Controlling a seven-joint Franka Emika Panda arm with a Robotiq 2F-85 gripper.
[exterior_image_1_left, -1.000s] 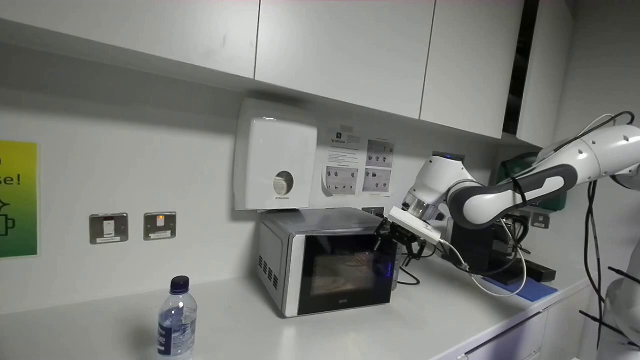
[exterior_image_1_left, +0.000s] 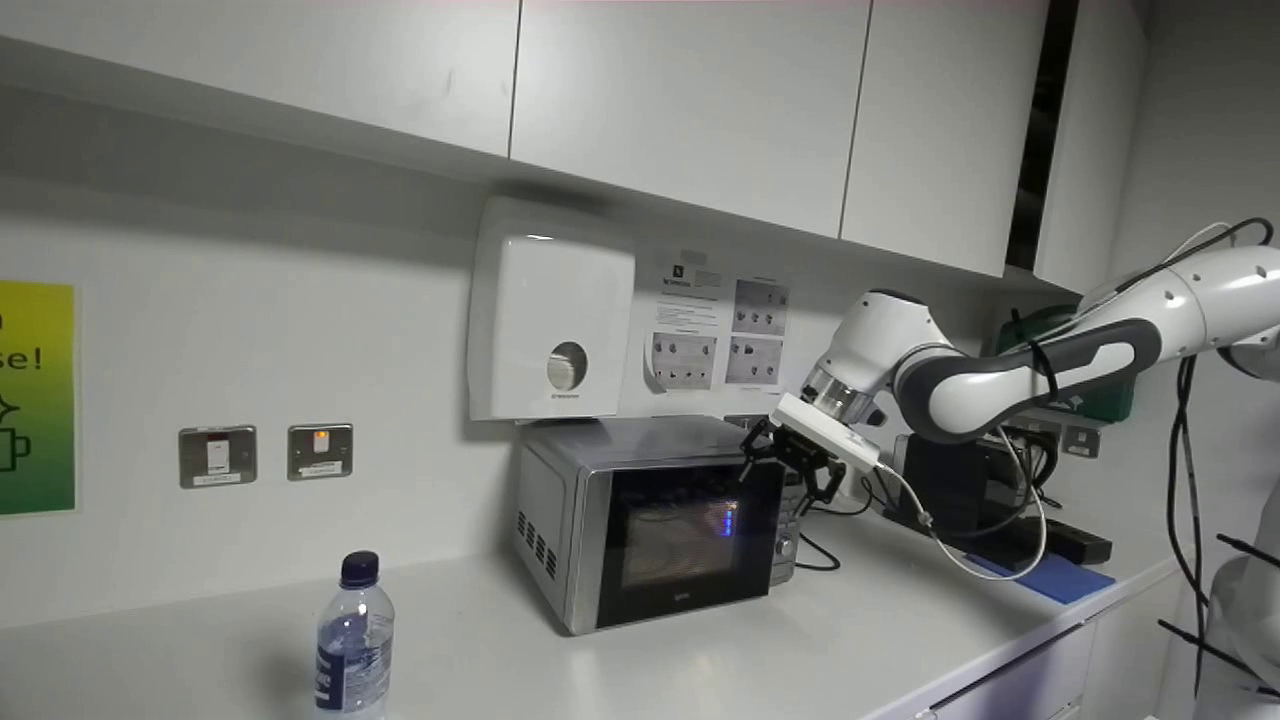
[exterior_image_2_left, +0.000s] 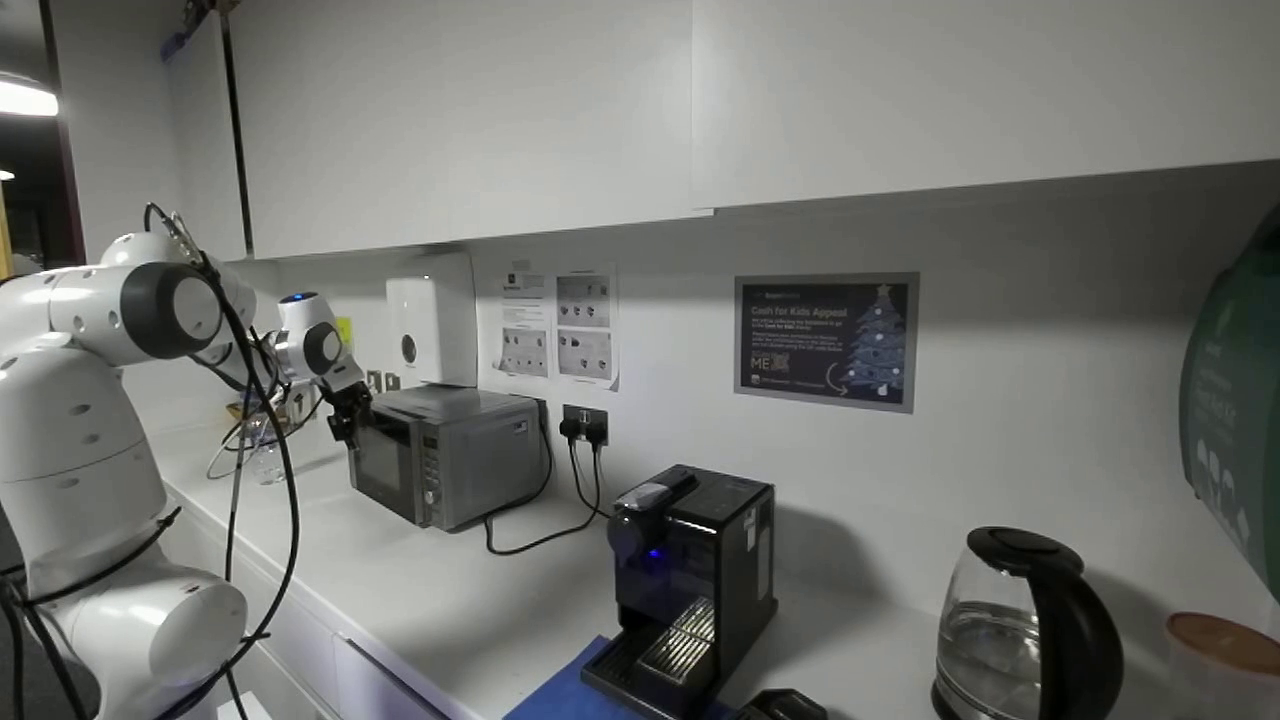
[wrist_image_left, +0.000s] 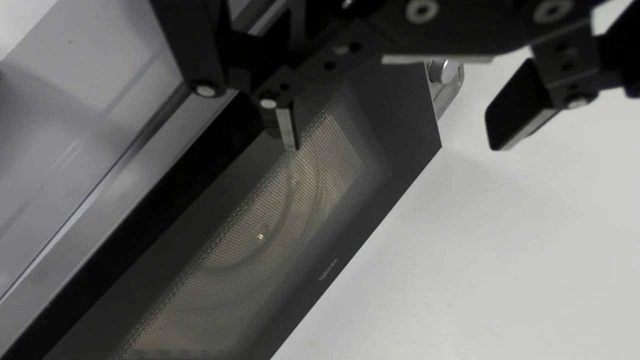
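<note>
A silver microwave (exterior_image_1_left: 558, 516) with a dark glass door (exterior_image_1_left: 690, 606) stands on the counter. The door's free edge sits slightly forward of the control panel, so it looks a little ajar. My gripper (exterior_image_1_left: 776, 492) is at the door's upper free side, its fingers spread wide and nothing between them. In the wrist view, my gripper has one finger (wrist_image_left: 288, 129) over the door window (wrist_image_left: 270, 240) and the other out over the counter. Whether a finger touches the door cannot be told. In exterior view 2, my gripper (exterior_image_2_left: 348, 426) hides part of the door.
A water bottle (exterior_image_1_left: 356, 642) stands left of the microwave. A coffee machine (exterior_image_2_left: 720, 528) on a blue mat (exterior_image_2_left: 546, 696) and a kettle (exterior_image_2_left: 990, 636) stand to its other side. Cables (exterior_image_2_left: 546, 546) lie between. Bare counter (exterior_image_1_left: 720, 672) extends before the microwave.
My gripper has moved slightly left and up in exterior view 1. The door's free edge has swung back toward the microwave body, and more of the control panel shows.
</note>
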